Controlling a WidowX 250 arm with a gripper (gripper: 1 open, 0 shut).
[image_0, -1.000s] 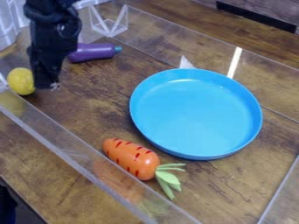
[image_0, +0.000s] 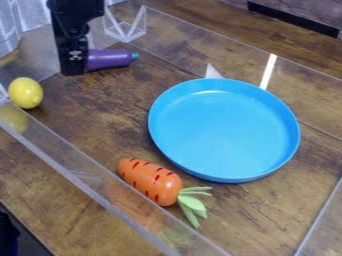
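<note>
My black gripper (image_0: 74, 54) is at the top left, open, above and beside a purple toy eggplant (image_0: 112, 59) lying on the wooden board. A yellow lemon (image_0: 26, 93) sits below it at the left edge. An orange toy carrot (image_0: 150, 182) with pale green leaves lies at the lower middle. A large blue plate (image_0: 225, 130) rests empty on the right.
Clear plastic walls run along the lower left and right of the board. Bare wood (image_0: 114, 120) lies between the lemon, the plate and the carrot. The back right of the board is clear apart from small white strips.
My gripper has moved up and back, away from beside the lemon to near the eggplant. The objects on the board look unmoved.
</note>
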